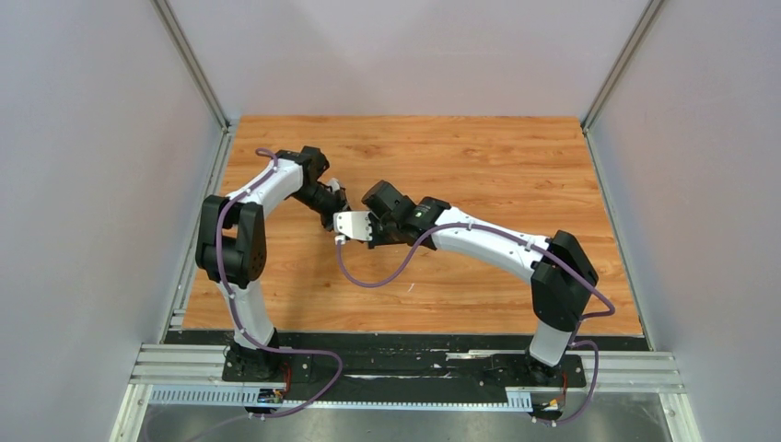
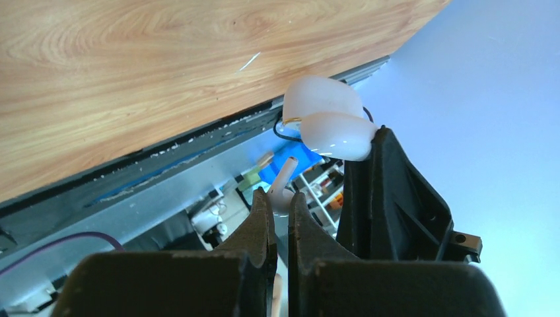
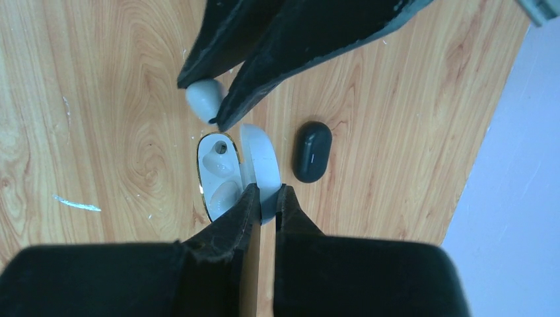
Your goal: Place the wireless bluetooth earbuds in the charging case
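An open white charging case is in the right wrist view, its lid (image 3: 262,165) between the fingers of my right gripper, which is shut on it. The case base (image 3: 212,173) faces up with its wells visible; the nearer well is partly hidden by a finger, and I cannot tell whether it is filled. Just off the far end of the base, a white earbud (image 3: 203,98) is pinched by my left gripper, apart from the case. In the left wrist view that earbud (image 2: 284,175) points stem up, below the case (image 2: 338,135).
A small black rounded object (image 3: 312,152) lies on the wooden table beside the case. Both arms meet left of the table's middle; the right half and back of the table (image 1: 497,166) are clear.
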